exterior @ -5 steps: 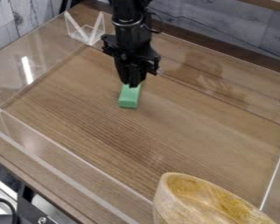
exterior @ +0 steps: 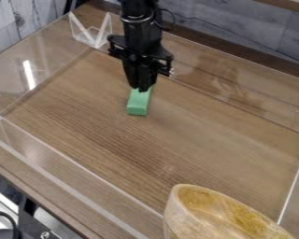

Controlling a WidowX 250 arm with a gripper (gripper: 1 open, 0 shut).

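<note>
My gripper [exterior: 141, 73] hangs in the upper middle of the view, black, at the lower end of the dark arm, just above a green block [exterior: 139, 102] on the wooden table [exterior: 177, 159]. The gap between the fingertips is too small and dark to tell whether it is open or shut. The block rests on the table, its upper end partly under the gripper.
A large yellow curved object [exterior: 215, 215] sits at the bottom right edge. Clear plastic pieces stand at the top left and left edge. A grey wall runs along the back. The rest of the table is clear.
The arm and gripper have shifted very slightly; the green block looks to be in the same place.
</note>
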